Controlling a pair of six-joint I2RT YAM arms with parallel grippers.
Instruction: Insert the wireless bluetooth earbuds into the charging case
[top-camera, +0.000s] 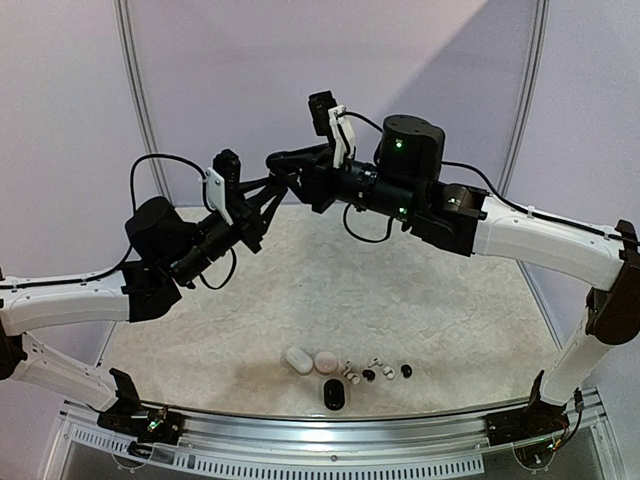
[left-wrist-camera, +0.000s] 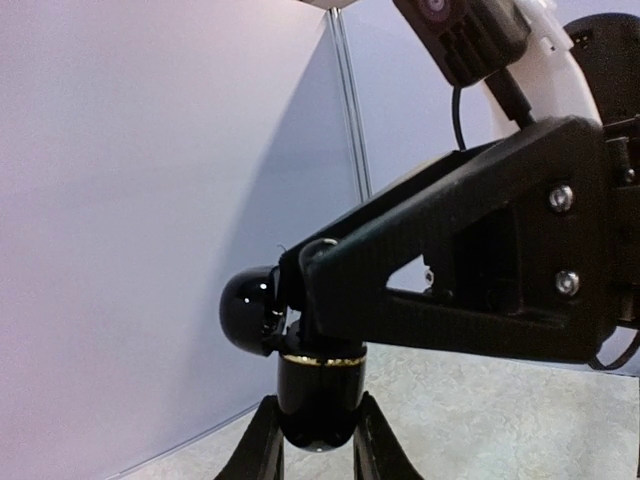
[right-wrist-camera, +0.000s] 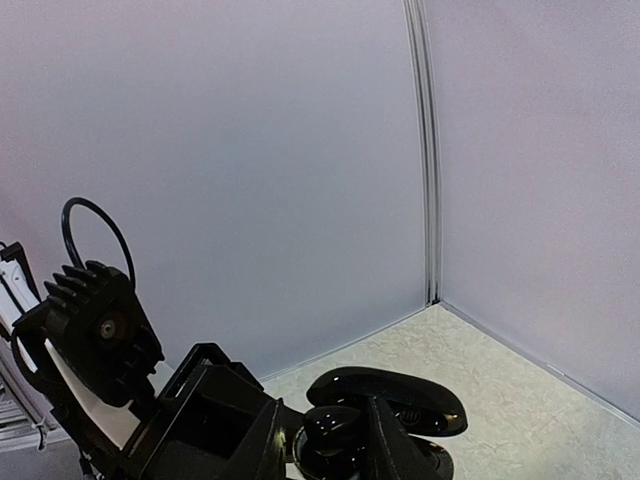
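Note:
My left gripper is shut on a glossy black charging case (left-wrist-camera: 320, 390), held upright high over the table, its rounded lid (left-wrist-camera: 248, 308) tipped open. In the right wrist view the lid (right-wrist-camera: 385, 390) stands above the case's body. My right gripper has its fingertips at the open case, around a small glossy black piece (right-wrist-camera: 332, 428), seemingly an earbud; whether it grips it I cannot tell. In the top view both grippers meet at upper centre.
On the table's front part lie a white case (top-camera: 299, 360), a pale pink case (top-camera: 326, 362), another black case (top-camera: 334, 394), several white earbuds (top-camera: 350, 372) and small black earbuds (top-camera: 406, 371). The rest of the tabletop is clear.

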